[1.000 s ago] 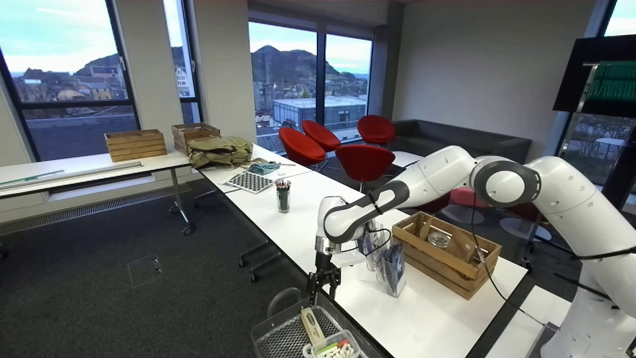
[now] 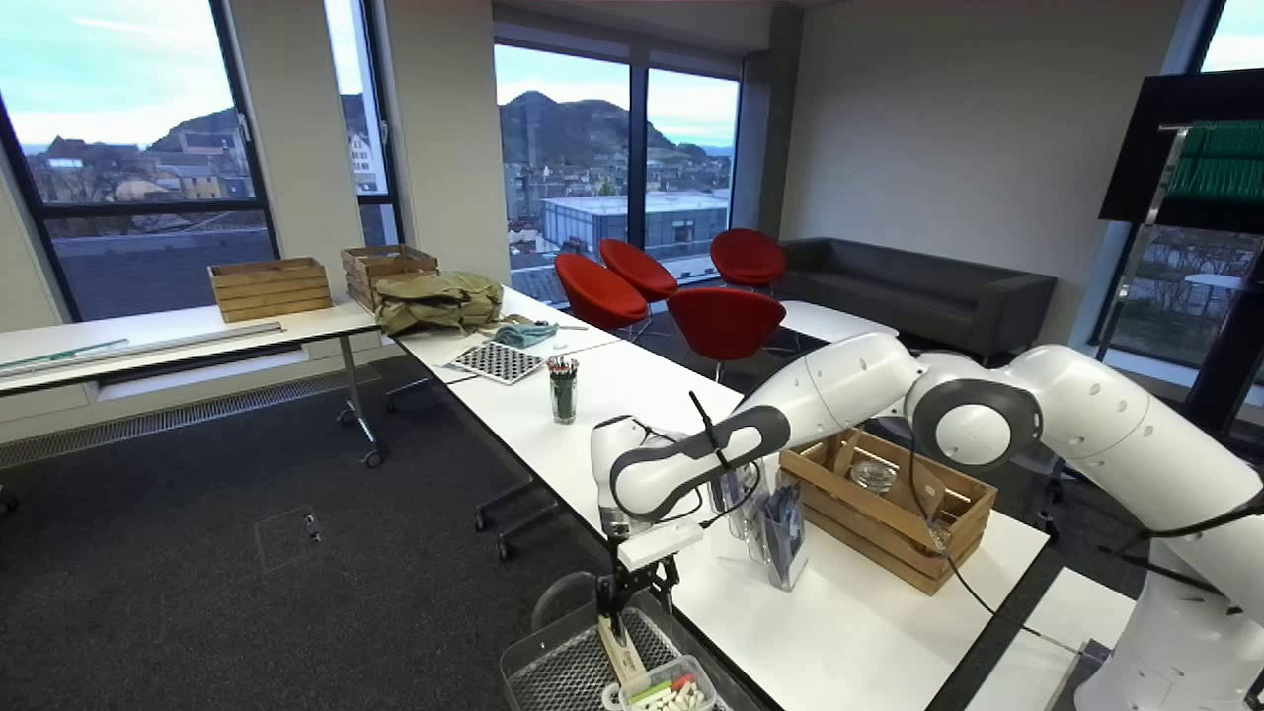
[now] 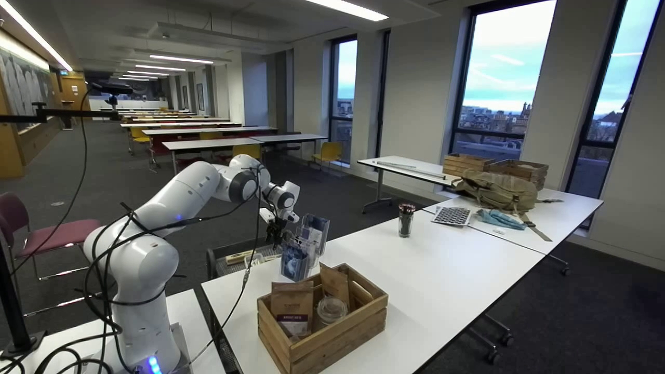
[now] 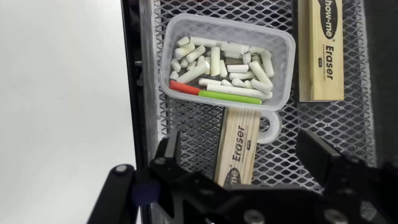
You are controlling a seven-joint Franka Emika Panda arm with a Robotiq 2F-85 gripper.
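Observation:
My gripper (image 2: 636, 596) hangs over the mesh tray, its fingers wide apart. In the wrist view a wooden eraser (image 4: 239, 143) lies between the two spread fingers, not gripped. The near end of that eraser is hidden behind the gripper body, and its far end meets the clear box of chalk (image 4: 226, 102). Mostly white sticks fill the box, with one red and one green piece along its near side. A second wooden eraser (image 4: 323, 56) lies to the right of the box.
The black mesh tray (image 2: 533, 650) adjoins the white table (image 2: 758, 646). On the table stand clear leaflet holders (image 2: 782, 539) close to the arm, a wooden crate (image 3: 340, 343) with packets and a jar, and a cup of pencils (image 3: 406, 224). Free tabletop lies beyond the holders.
The gripper has come down closer to the tray and the eraser. The wrist has shifted left in the first exterior view, and the arm's middle joints have dropped. Tray contents look unmoved.

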